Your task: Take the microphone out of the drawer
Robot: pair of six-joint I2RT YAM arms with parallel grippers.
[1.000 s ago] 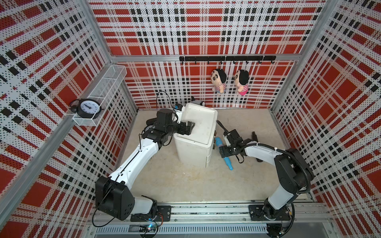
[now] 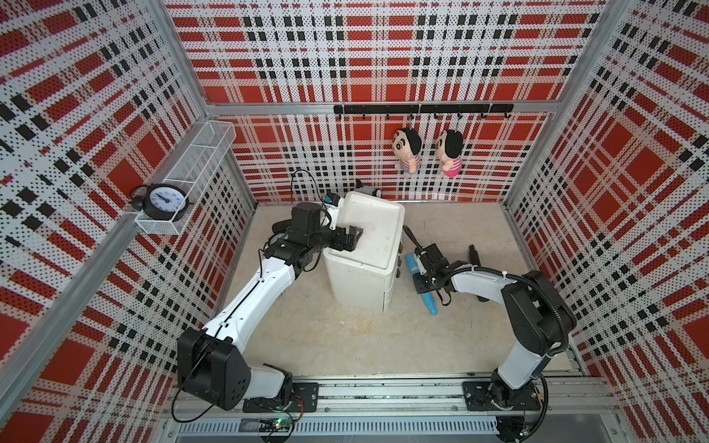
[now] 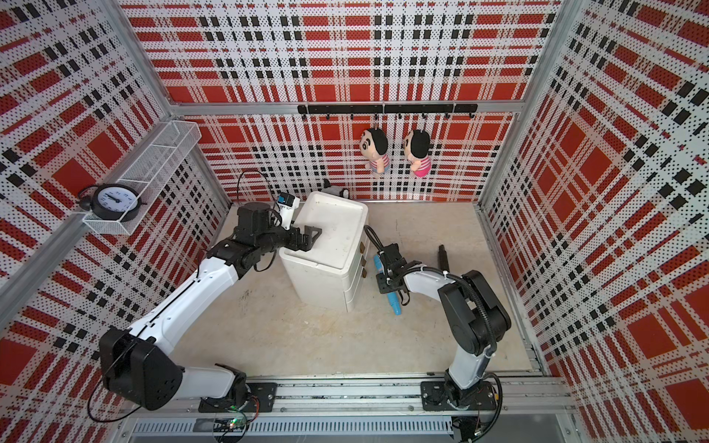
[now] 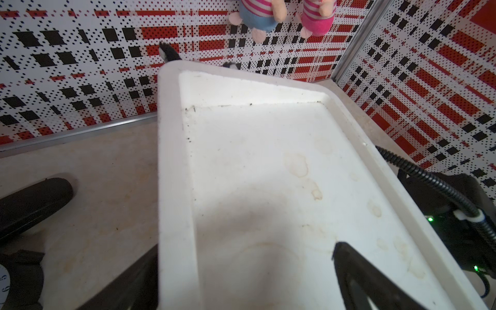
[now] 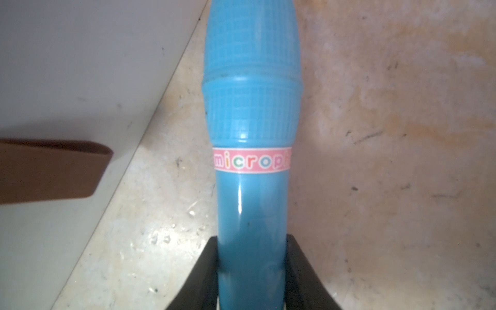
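A light-blue toy microphone (image 5: 251, 201) with a pink label lies on the tabletop, beside the right side of the white drawer unit (image 2: 362, 284). My right gripper is shut on its handle, one finger (image 5: 206, 273) pressed to each side. From above, the right gripper hides the microphone's middle (image 2: 430, 304). My left gripper stands open at the unit's top, its fingers on either side of the left rim (image 4: 175, 180). That rim partly hides one finger, and only the rim passes between them. No drawer is seen pulled out.
A brown pull tab (image 5: 56, 170) sticks out of the unit close to the microphone. A dark object (image 2: 474, 256) lies behind the right forearm. Two dolls (image 2: 406, 151) hang on the back wall. The front of the table is clear.
The microphone has shifted slightly rightward at its handle end. The left arm has not moved.
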